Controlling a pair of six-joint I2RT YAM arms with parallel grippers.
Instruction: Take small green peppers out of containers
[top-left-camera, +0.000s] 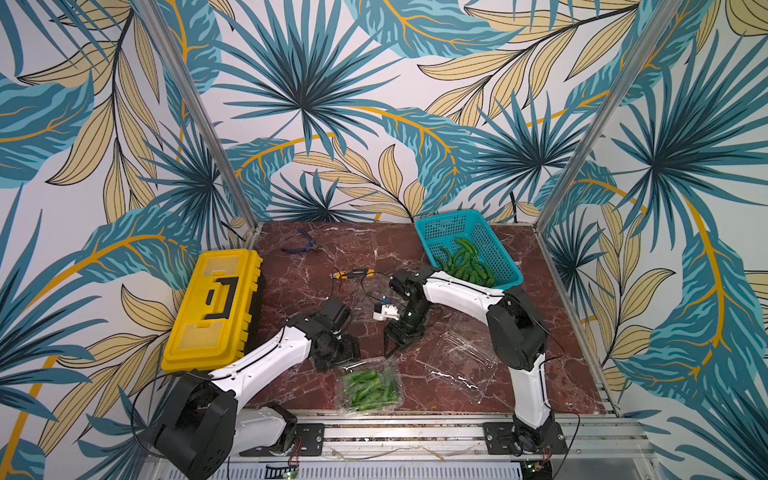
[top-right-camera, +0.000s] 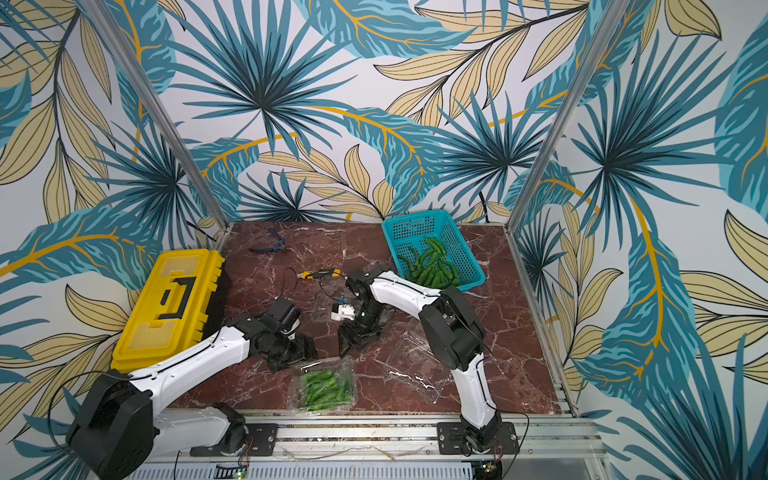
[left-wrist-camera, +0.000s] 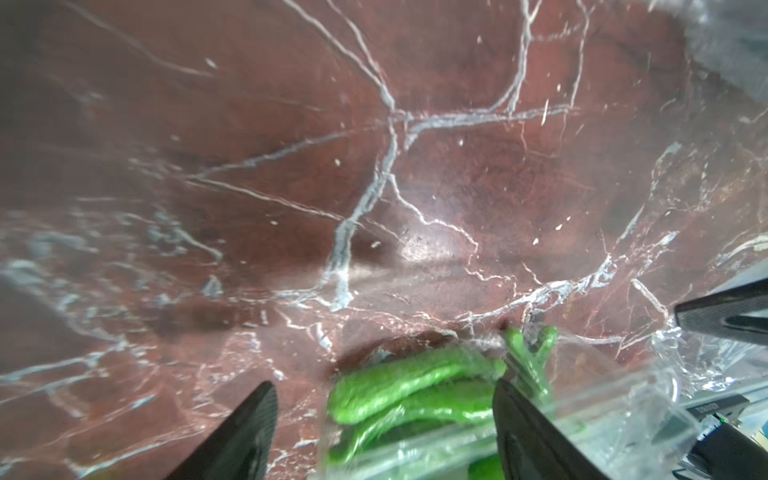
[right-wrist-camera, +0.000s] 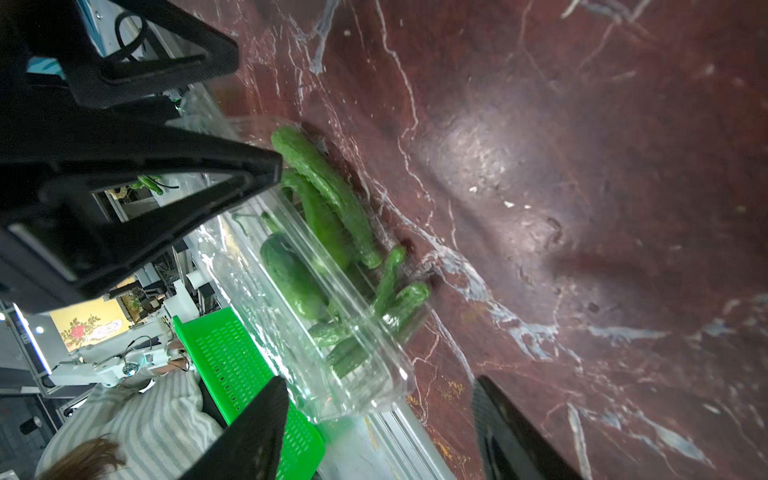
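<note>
A clear plastic container of small green peppers (top-left-camera: 369, 388) lies at the table's front middle. My left gripper (top-left-camera: 348, 352) hovers at its back-left edge, open with nothing between its fingers; in the left wrist view the container (left-wrist-camera: 416, 400) shows between the fingertips. My right gripper (top-left-camera: 392, 340) is just behind and right of the container, fingers apart and empty; in the right wrist view the peppers (right-wrist-camera: 320, 192) lie under clear plastic. A teal basket (top-left-camera: 496, 268) at the back right holds several more green peppers (top-right-camera: 432, 264).
Clear empty containers (top-left-camera: 460, 368) lie right of the filled one. A yellow toolbox (top-left-camera: 208, 320) stands at the left. A yellow cutter (top-right-camera: 312, 274) and blue pliers (top-right-camera: 268, 246) lie toward the back.
</note>
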